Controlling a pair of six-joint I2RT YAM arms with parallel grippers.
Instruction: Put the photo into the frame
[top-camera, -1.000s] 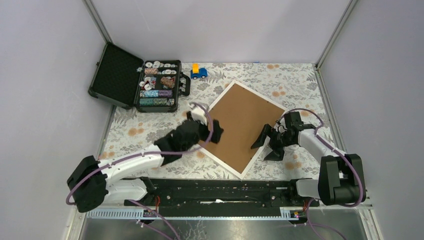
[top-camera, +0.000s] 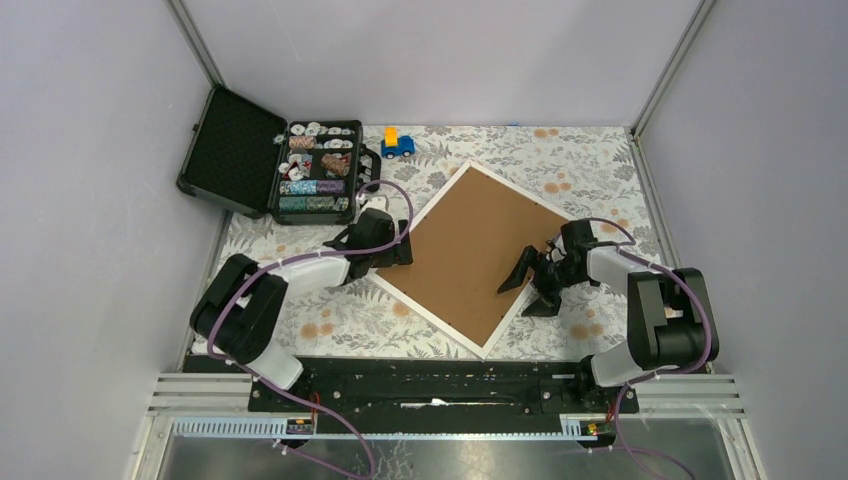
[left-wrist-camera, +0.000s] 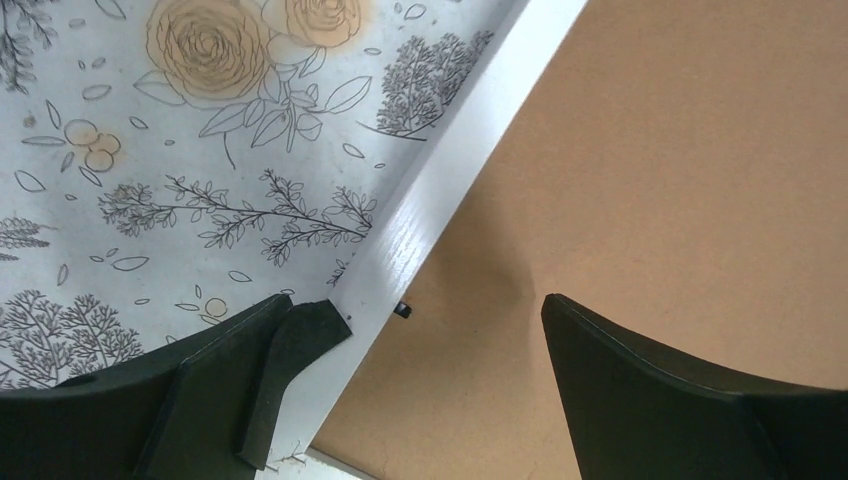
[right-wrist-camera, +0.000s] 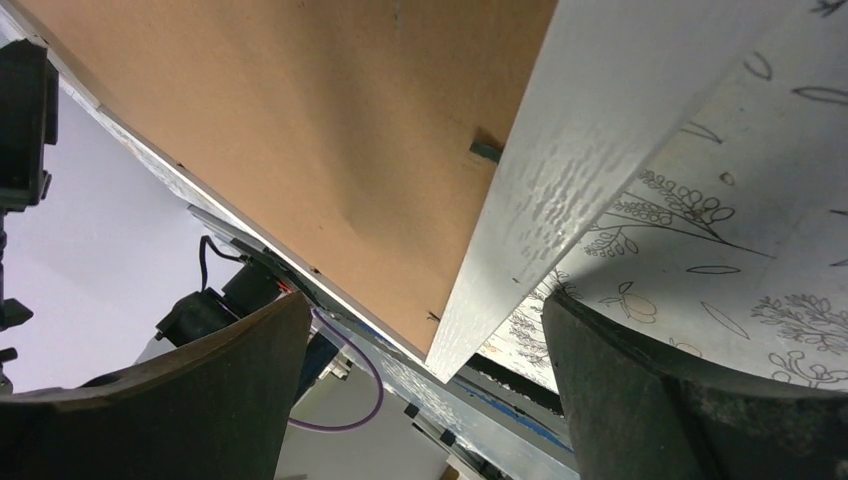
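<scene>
A large white-rimmed frame (top-camera: 429, 316) lies turned at a slant on the table, its brown backing board (top-camera: 478, 235) facing up. Along its left side my left gripper (top-camera: 392, 250) is open, one finger (left-wrist-camera: 318, 335) at the white rim and the other above the board. On the opposite side, my right gripper (top-camera: 527, 288) stands open with its fingers on either side of the rim (right-wrist-camera: 530, 230). Small dark tabs (left-wrist-camera: 402, 310) stick out from the rim's inner edge over the board. No photo can be seen in any view.
An open black case (top-camera: 318, 172) with several small items stands at the back left. Beside it is a blue and yellow toy car (top-camera: 397, 146). Floral-patterned table surface is free at the back right and front left.
My left gripper has moved left and slightly back, from over the board to the frame's left side. My right arm has shifted only slightly. The frame lies unmoved.
</scene>
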